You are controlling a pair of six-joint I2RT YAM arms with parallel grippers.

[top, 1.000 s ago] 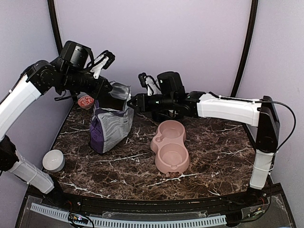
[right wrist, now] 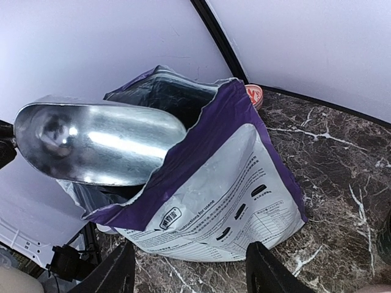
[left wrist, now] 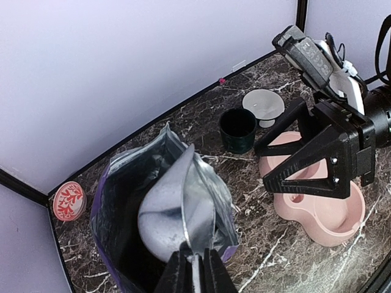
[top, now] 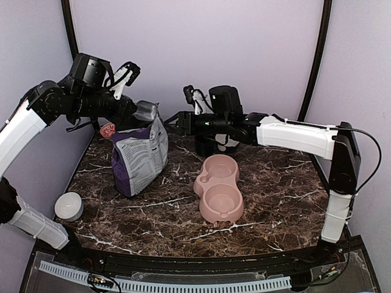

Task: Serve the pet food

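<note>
A tall purple-and-white food bag (top: 137,160) stands open at the left of the table. My left gripper is shut on the handle of a metal scoop (right wrist: 98,143), whose bowl rests inside the bag's mouth. My right gripper is open just right of the bag, nothing between its fingers. A pink double bowl (top: 221,201) stands on the table below the right arm.
A white bowl (top: 69,205) sits at the front left. A red patterned can (left wrist: 69,201) is behind the bag. A dark cup (left wrist: 238,137) and a pale dish (left wrist: 263,101) stand at the back. The right side of the table is clear.
My left gripper and scoop have shifted slightly left and down. The right gripper has moved slightly up and back. The bag's top leans a little further left.
</note>
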